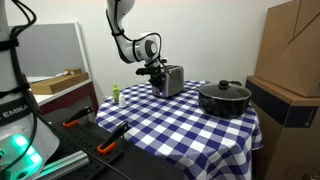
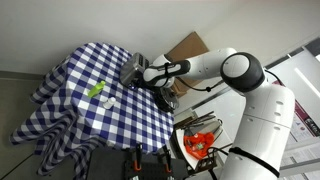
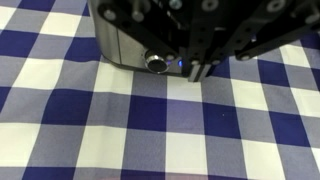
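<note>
A silver toaster (image 1: 175, 78) stands at the back of the checked table. Its lower front shows in the wrist view, with a round knob (image 3: 155, 63) and a small blue light beside it. My gripper (image 1: 157, 88) is low in front of the toaster, close to its control side. In the wrist view my gripper is shut, and nothing shows between its fingers. The fingertips lie just right of the knob; whether they touch the toaster I cannot tell. In exterior view 2 the arm partly covers the toaster (image 2: 132, 68).
A black lidded pot (image 1: 224, 99) sits to the right on the checked cloth (image 1: 180, 130). A green item (image 1: 115, 92) and a small white item (image 1: 122, 101) stand at the left. Cloth in the middle and front is clear. A cardboard box (image 1: 287, 70) rises at the right.
</note>
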